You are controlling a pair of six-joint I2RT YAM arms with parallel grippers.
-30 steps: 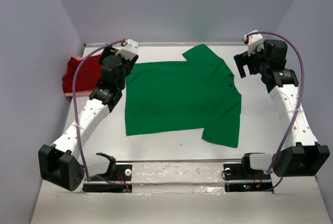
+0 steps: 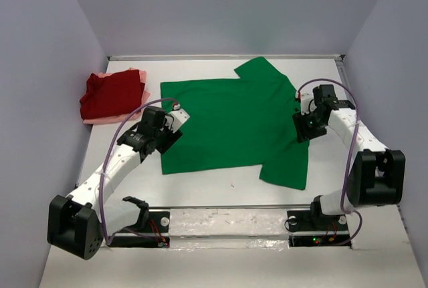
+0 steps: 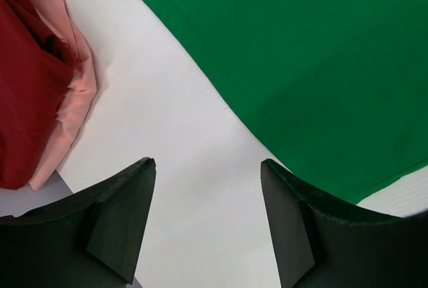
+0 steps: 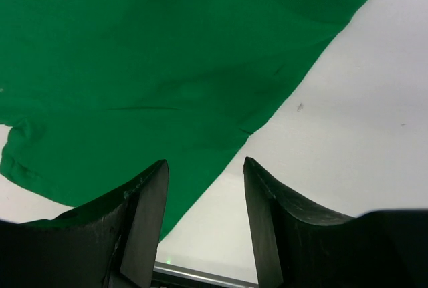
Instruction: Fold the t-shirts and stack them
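Note:
A green t-shirt (image 2: 221, 127) lies spread flat, sleeves toward the right, in the middle of the white table. My left gripper (image 2: 167, 141) is open above its left part; in the left wrist view the shirt's edge runs behind the open fingers, nothing between them. My right gripper (image 2: 305, 129) hangs over the shirt's right edge, and in the right wrist view its fingers stand apart above cloth and table, holding nothing.
A folded red garment (image 2: 107, 94) on pink cloth (image 3: 73, 101) sits at the back left. White table (image 2: 221, 191) shows around the shirt. Grey walls bound the back and sides.
Both arms have come down and toward the front from higher positions; the right one has also moved left over the shirt's edge. The shirt looks unchanged.

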